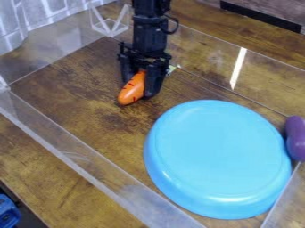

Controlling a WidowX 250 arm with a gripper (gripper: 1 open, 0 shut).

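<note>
An orange carrot [134,88] with a pale green top lies on the dark wooden surface [74,98], above and left of a large blue round lid or plate [217,160]. The black gripper [142,69] is over the carrot's upper end, around it. Whether its fingers are closed on the carrot is unclear.
A purple object [295,141] sits at the right edge, beside the blue plate. Clear plastic walls border the left and lower sides. A blue object [6,212] is at the lower left corner. The wood left of the carrot is clear.
</note>
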